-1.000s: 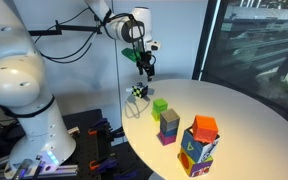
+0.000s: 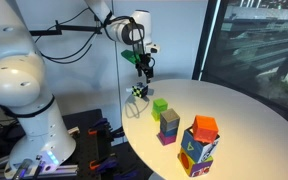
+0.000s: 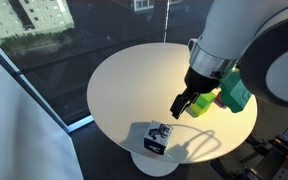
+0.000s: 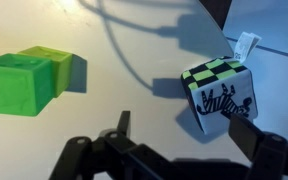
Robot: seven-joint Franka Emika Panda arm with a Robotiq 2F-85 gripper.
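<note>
Above the round white table, my gripper (image 2: 148, 72) points downward with its fingers apart and nothing between them. In the wrist view, a cube (image 4: 222, 98) with a zebra picture and a green-and-black checkered face lies on the right, near and partly beyond the right finger. The second exterior view has this cube (image 3: 157, 137) near the table's edge, below and to the left of the gripper (image 3: 187, 108). A bright green block (image 4: 14, 85) stands with a yellow-green block (image 4: 56, 66) touching it at the far left of the wrist view.
A grey-and-purple stack (image 2: 169, 126) stands past the green blocks. Nearer the front is a taller stack of colourful blocks (image 2: 198, 150) topped by an orange-red block (image 2: 205, 128). Much of the tabletop (image 2: 249, 115) to the right is bare.
My gripper has shifted slightly down in the first exterior view. The blocks have stayed where they were.
</note>
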